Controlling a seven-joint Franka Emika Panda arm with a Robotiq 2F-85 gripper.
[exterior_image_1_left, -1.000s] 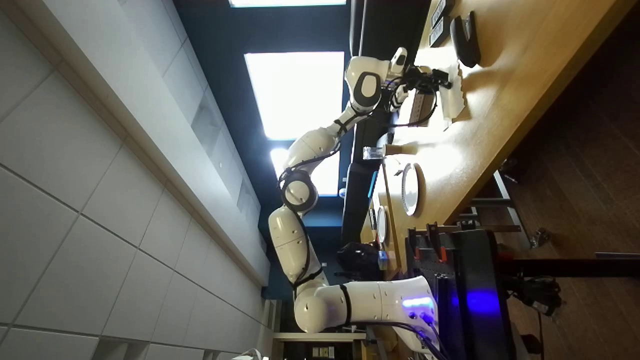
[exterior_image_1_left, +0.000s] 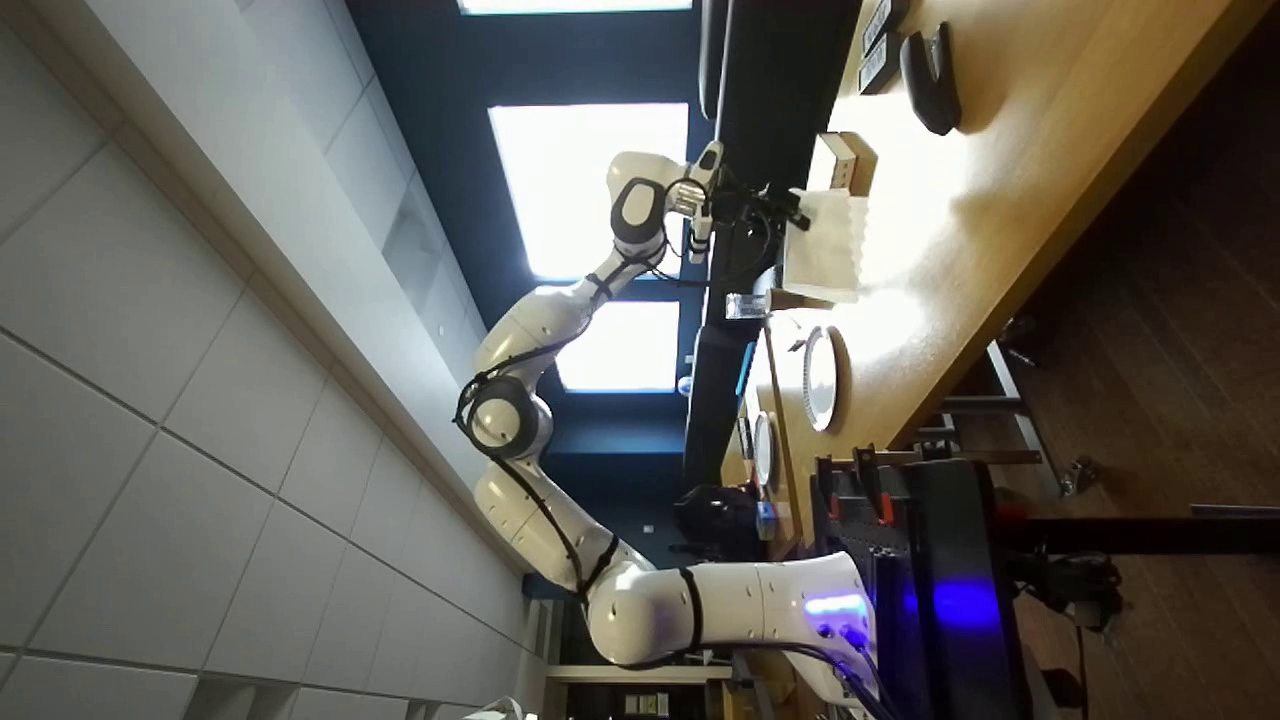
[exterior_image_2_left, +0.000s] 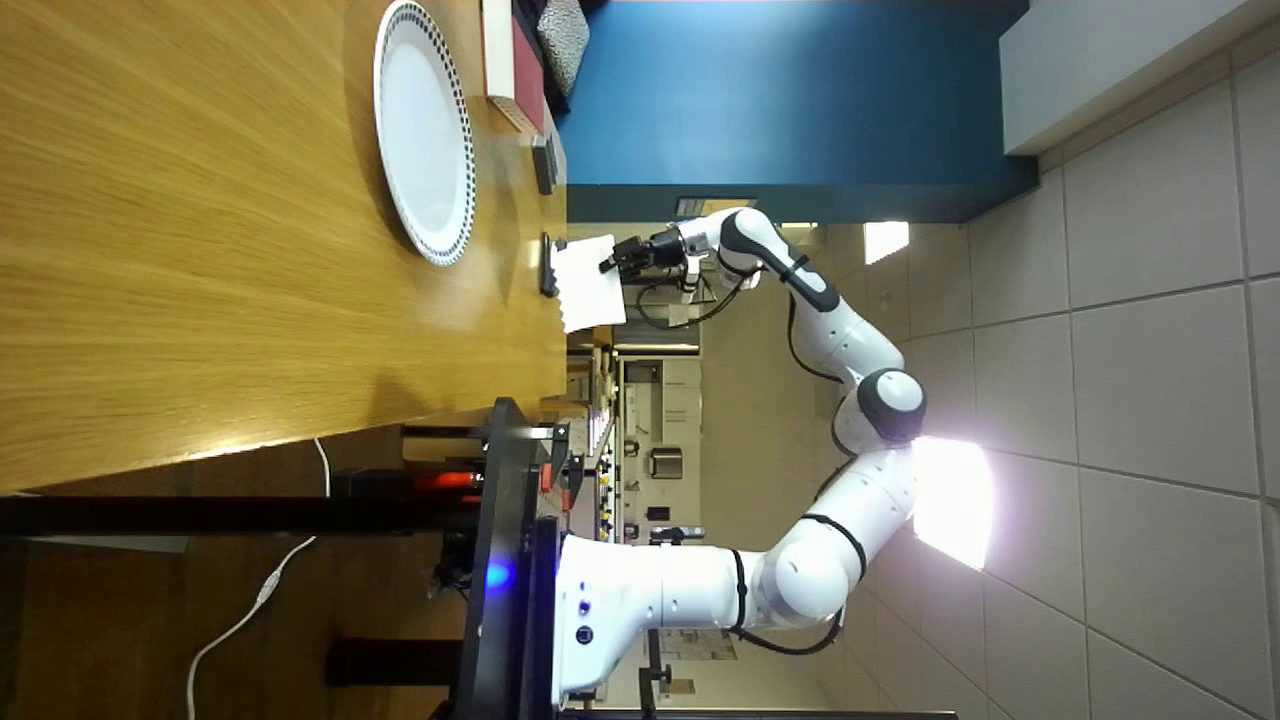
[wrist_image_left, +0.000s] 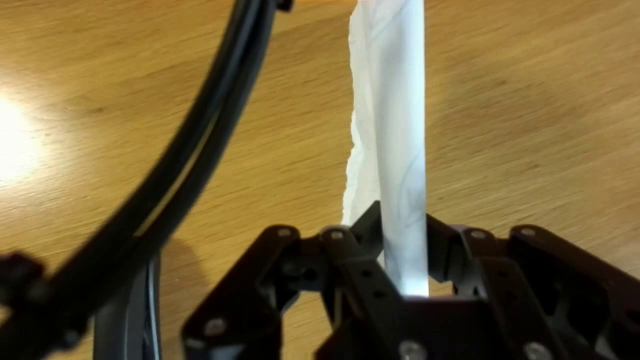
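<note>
A white sheet of paper (exterior_image_1_left: 825, 246) with a ragged, torn edge hangs from my gripper (exterior_image_1_left: 797, 211), above the wooden table. In the wrist view the gripper is shut with the folded paper (wrist_image_left: 403, 138) pinched between its dark fingertips. From the other side, the second exterior view has the gripper (exterior_image_2_left: 609, 259) at the paper's upper edge, with the sheet (exterior_image_2_left: 589, 286) spread below it.
A black stapler (exterior_image_1_left: 931, 79) and dark boxes (exterior_image_1_left: 879, 62) lie at the table's far end. A small box (exterior_image_1_left: 836, 161) sits close to the paper. Towards the robot base is a white plate (exterior_image_1_left: 819, 378); other things lie near it.
The arm has risen from the table and drawn back toward its base, carrying the paper along. The sheet was low over the table by the stapler; now it hangs higher.
</note>
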